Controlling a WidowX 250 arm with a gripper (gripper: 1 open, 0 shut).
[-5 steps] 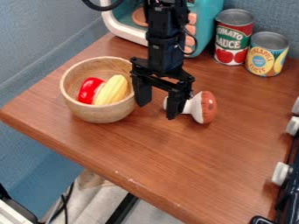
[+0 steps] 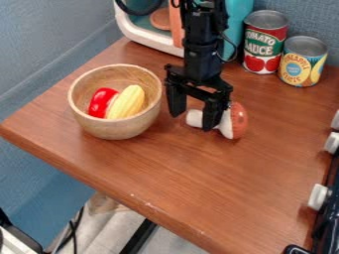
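My black gripper (image 2: 197,107) hangs over the table just right of a wooden bowl (image 2: 82,85), its fingers pointing down around a white-and-pinkish-red mushroom-like object (image 2: 237,121) lying on its side. Whether the fingers are closed on it is unclear. In the bowl lie a red piece (image 2: 101,100) and a yellow piece (image 2: 126,102).
A red-labelled can (image 2: 263,45) and a yellow-labelled can (image 2: 302,63) stand at the back right, beside a teal and white toy (image 2: 155,33). A black appliance (image 2: 326,221) with white knobs borders the right edge. The front of the table (image 2: 199,189) is clear.
My gripper has moved a little to the right, toward and over the white-and-red object. The bowl and its contents are unchanged.
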